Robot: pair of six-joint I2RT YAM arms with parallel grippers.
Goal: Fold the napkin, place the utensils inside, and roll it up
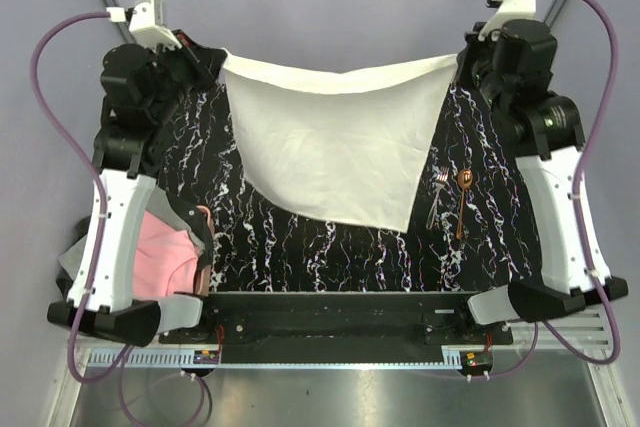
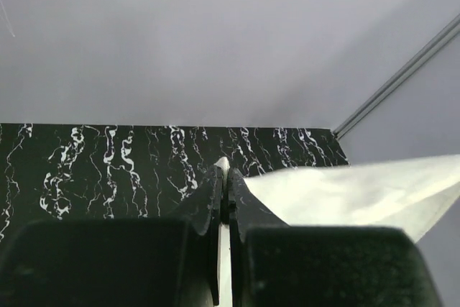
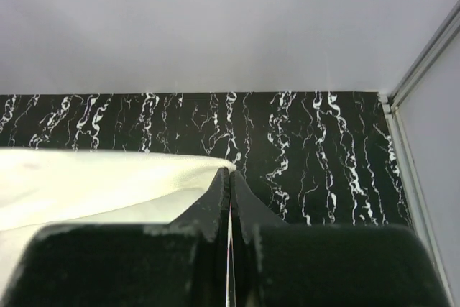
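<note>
The white napkin (image 1: pixel 330 157) hangs stretched between my two grippers, its top edge folded over, the lower part spread toward the table front. My left gripper (image 1: pixel 218 61) is shut on its upper left corner (image 2: pixel 302 192); my right gripper (image 1: pixel 464 61) is shut on the upper right corner (image 3: pixel 144 185). A fork (image 1: pixel 439 192) and a copper spoon (image 1: pixel 464 192) lie side by side on the black marbled table, right of the napkin.
A pink cloth (image 1: pixel 160 252) in a grey bin sits at the front left. The table (image 1: pixel 300 257) is otherwise bare along the front and right edge; walls stand at the back and sides.
</note>
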